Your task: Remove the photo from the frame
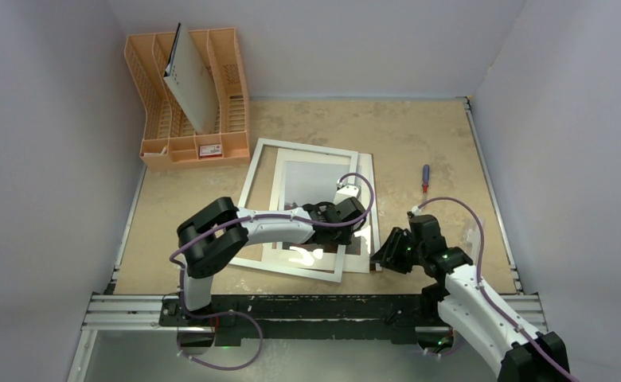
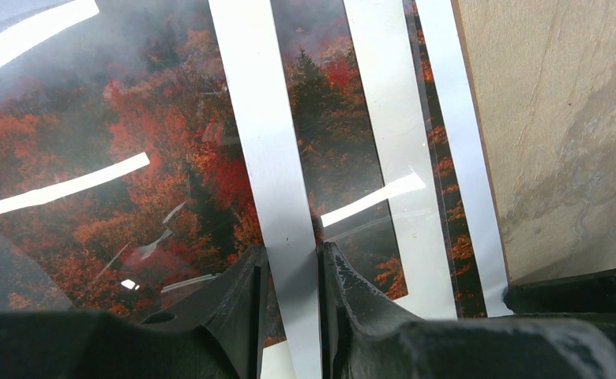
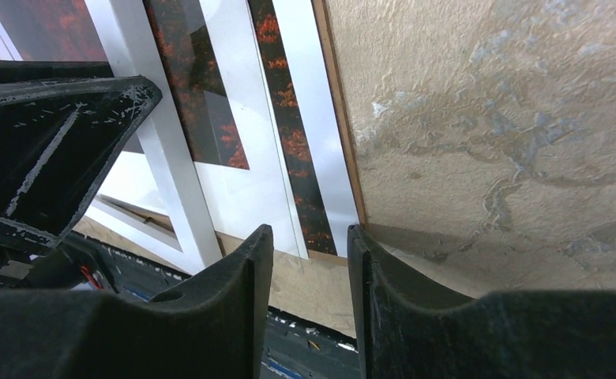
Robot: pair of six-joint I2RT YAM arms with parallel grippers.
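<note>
The empty white frame [image 1: 306,146] lies shifted left over a sheet stack. The autumn-forest photo [image 2: 155,134] shows inside the white mat [image 2: 396,118], under shiny glazing. To the right of the mat, a dark red strip of print and a white border [image 3: 314,118] stick out, with a brown backing edge [image 3: 344,118]. My left gripper is shut on the frame's right bar, one finger close against each side. At the stack's lower right corner my right gripper stands open, a gap between its fingers. The left arm hides part of the photo from above.
An orange-tan organizer [image 1: 196,157] holding a binder [image 1: 189,83] stands at the back left. A screwdriver [image 1: 426,177] and a clear plastic item [image 1: 472,239] lie to the right. Bare table is free behind and right of the stack.
</note>
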